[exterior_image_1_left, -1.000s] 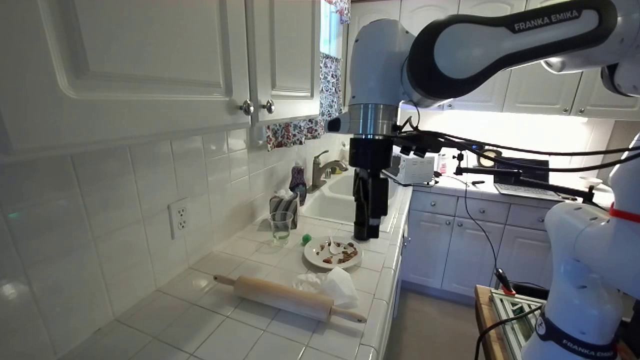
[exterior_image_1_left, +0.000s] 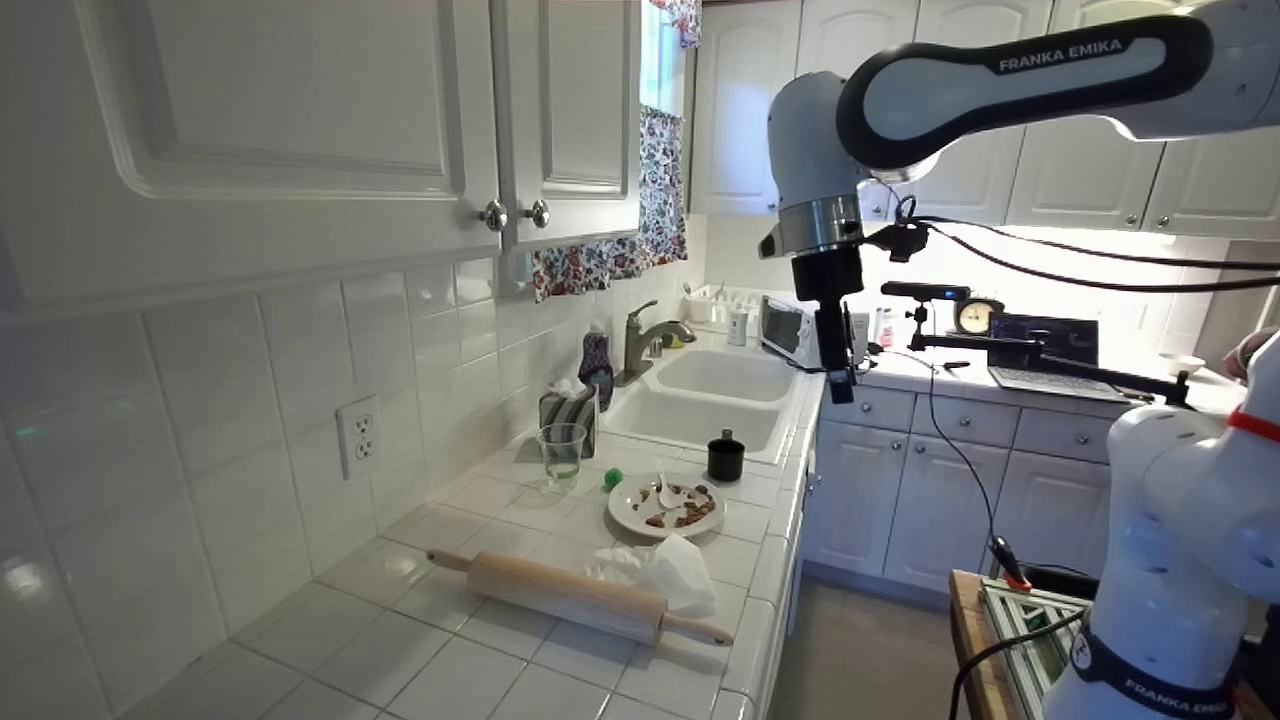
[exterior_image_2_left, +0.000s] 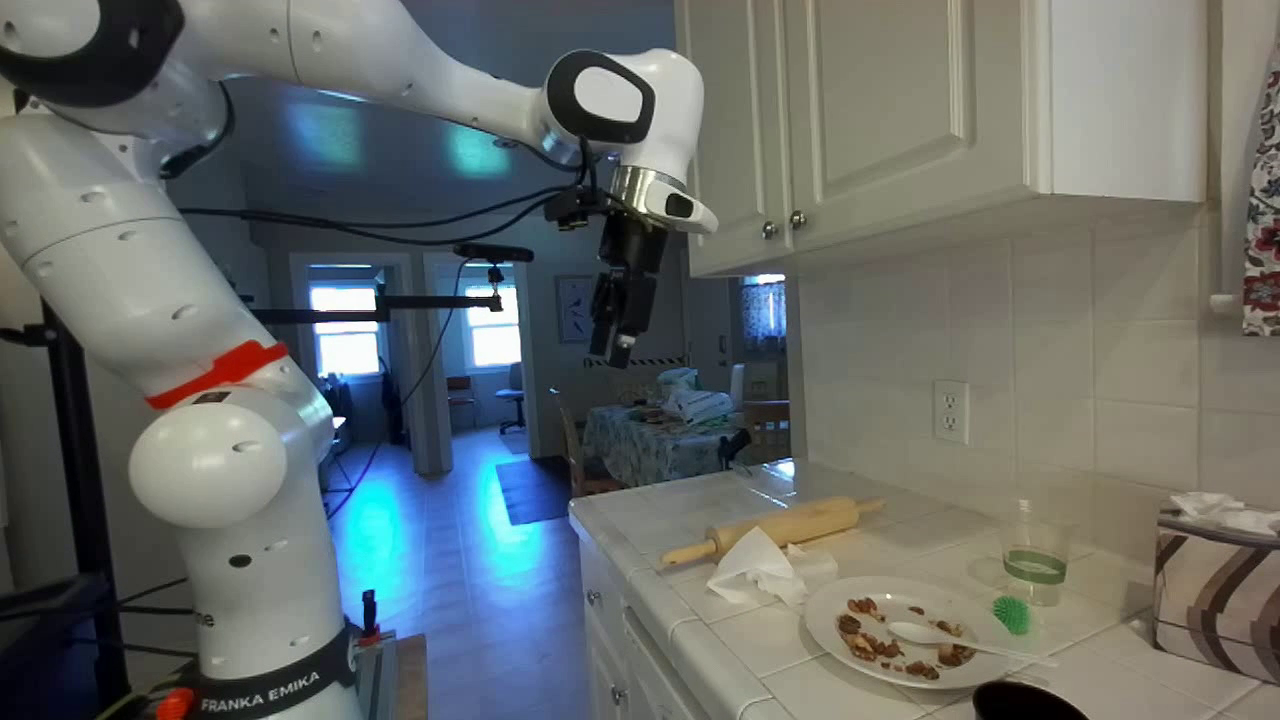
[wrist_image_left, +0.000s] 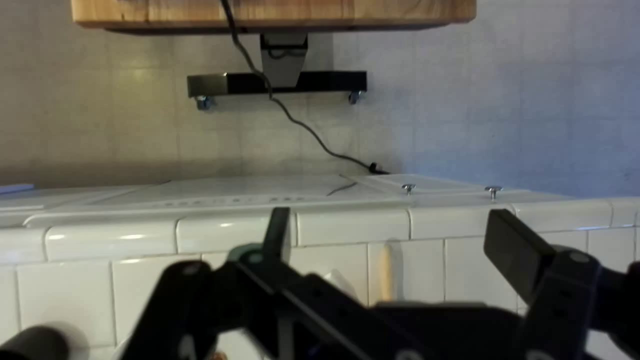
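Observation:
High above the counter's front edge, my gripper stands open, its two dark fingers (wrist_image_left: 514, 255) wide apart and nothing between them. On the counter, a white plate (exterior_image_1_left: 624, 514) holds brown food pieces and a white spoon (exterior_image_2_left: 948, 637). A wooden rolling pin (exterior_image_1_left: 564, 592) lies across the tiles, with crumpled white paper (exterior_image_1_left: 681, 574) beside it. Behind the plate are a clear cup (exterior_image_1_left: 561, 454) with a green band and a small green spiky ball (exterior_image_2_left: 1011, 614). A black mug (exterior_image_1_left: 725, 458) sits between plate and sink.
A double sink (exterior_image_1_left: 690, 414) with a faucet (exterior_image_1_left: 639, 342) lies beyond the mug. Against the wall stands a striped tissue box (exterior_image_2_left: 1218, 594). Upper cabinets (exterior_image_2_left: 882, 108) overhang the counter. Bare tiles lie around the rolling pin.
My arm has risen and drawn back, so the gripper now hangs higher and farther right in exterior view 1. The black mug it was covering shows now. The counter items have not moved.

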